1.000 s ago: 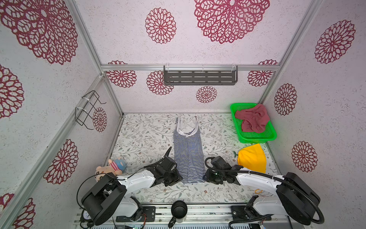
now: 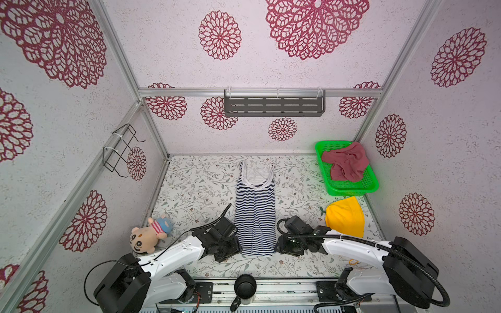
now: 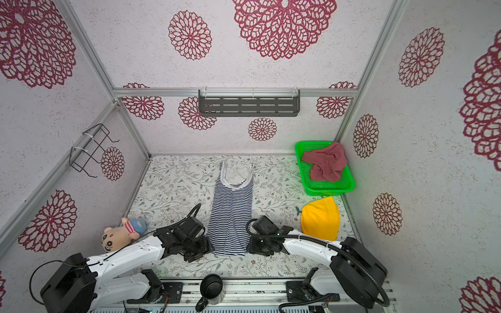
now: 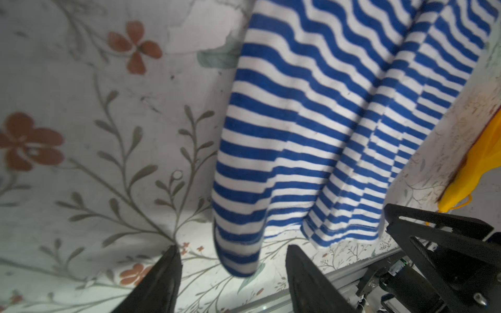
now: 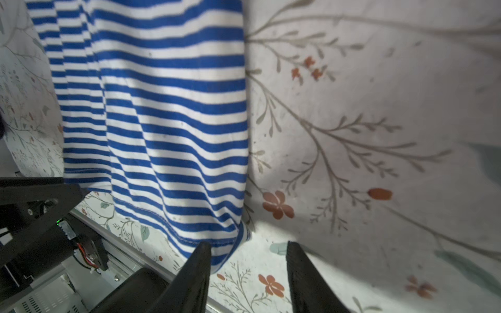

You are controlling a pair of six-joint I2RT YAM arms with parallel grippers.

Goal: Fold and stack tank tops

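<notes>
A navy-and-white striped tank top (image 2: 254, 214) lies lengthwise in the middle of the table, white-trimmed neck toward the back. My left gripper is at its lower left corner; in the left wrist view the hem corner sits between the parted fingers. My right gripper stands open at the lower right corner, the hem corner by its left finger. A maroon garment (image 2: 345, 161) lies in a green basket (image 2: 370, 185) at the back right.
A yellow cloth (image 2: 344, 214) lies in front of the basket. A plush toy (image 2: 146, 240) is at the left wall, a black cup (image 2: 245, 286) at the front edge. The table at back left is clear.
Over the last second the tank top's hem shifted slightly toward the front and left. My left gripper moved slightly left and toward the front edge.
</notes>
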